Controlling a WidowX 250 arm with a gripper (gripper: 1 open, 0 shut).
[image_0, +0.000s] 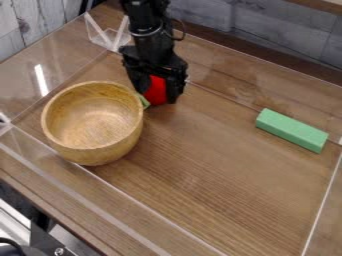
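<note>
The black gripper (154, 72) is lowered over a red round object (158, 90) on the wooden table, its dark fingers around or just above it; whether they touch or grip it cannot be told. A small green piece (142, 102) peeks out at the object's lower left, beside the wooden bowl (60, 120). The bowl appears empty.
A green block (291, 131) lies on the right of the table (227, 180). A clear plastic item (110, 32) is near the top left. The front and middle right of the table are free.
</note>
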